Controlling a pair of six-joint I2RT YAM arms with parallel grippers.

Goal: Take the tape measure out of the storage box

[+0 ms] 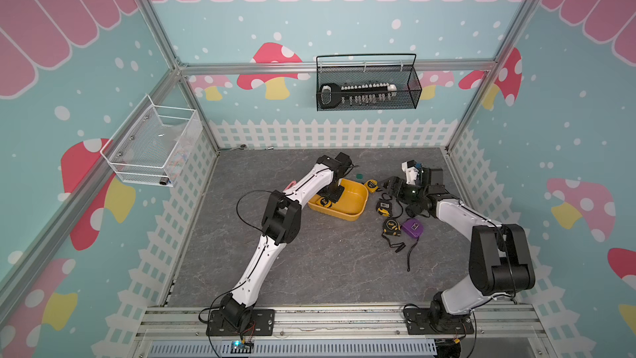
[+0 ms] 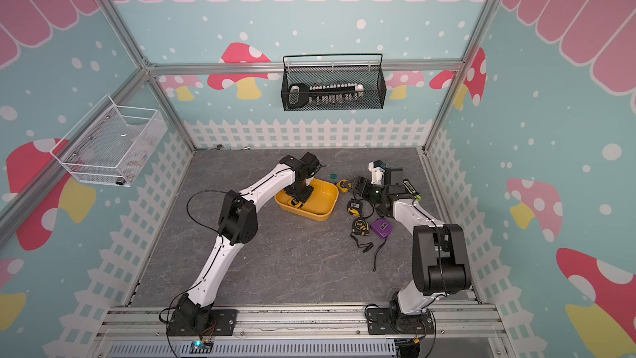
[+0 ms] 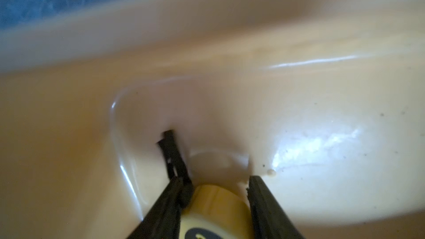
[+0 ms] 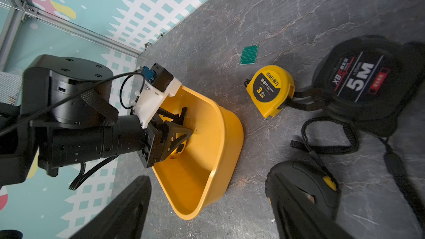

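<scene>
In the left wrist view, a yellow tape measure (image 3: 219,201) with a dark round label is squeezed between both black fingers of my left gripper. Its black strap (image 3: 172,155) trails beside the left finger. Around it is the orange-yellow storage box (image 1: 355,216); the tape is still inside the walls, near the left end. Whether it clears the box floor I cannot tell. My right gripper hangs open above the table to the right of the box, its fingers wide apart with nothing held.
Right of the box lie a yellow 3 m tape measure (image 4: 269,89), a large black 5 m one (image 4: 360,79), another black one (image 1: 391,226) and a purple one (image 1: 412,227). A small green board (image 4: 248,54) sits behind. The front of the table is clear.
</scene>
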